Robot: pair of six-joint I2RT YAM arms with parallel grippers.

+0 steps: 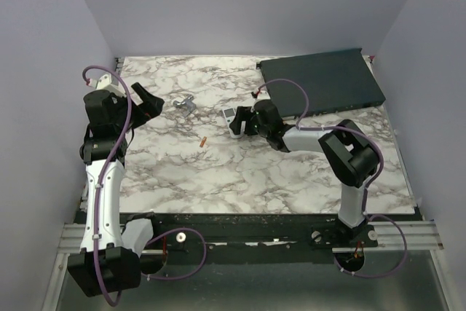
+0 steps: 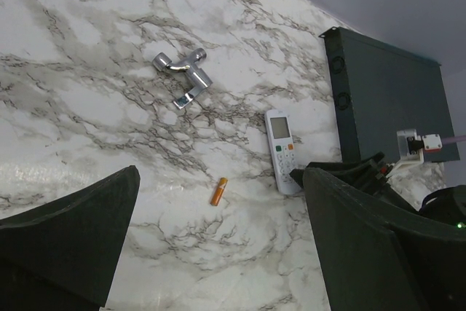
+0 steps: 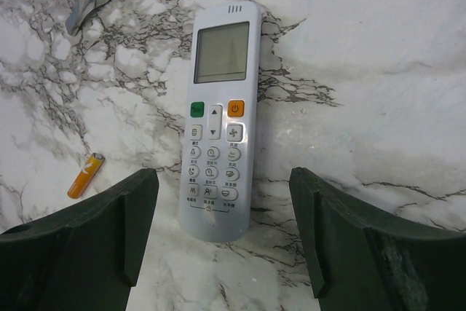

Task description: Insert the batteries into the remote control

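The white remote control (image 3: pixel 218 121) lies face up on the marble table, its screen and buttons showing. My right gripper is over its lower end, fingers parted on either side, with nothing visibly held. One orange battery (image 2: pixel 219 191) rests on the table left of the remote. In the top view my left gripper (image 1: pixel 148 98) hangs open at the table's left side, well away from the remote (image 1: pixel 232 120). The remote's back is hidden.
A chrome faucet (image 2: pixel 183 73) lies behind and left of the remote. At the back right is a large dark box (image 1: pixel 320 81). The table's front half is bare marble (image 1: pixel 240 183).
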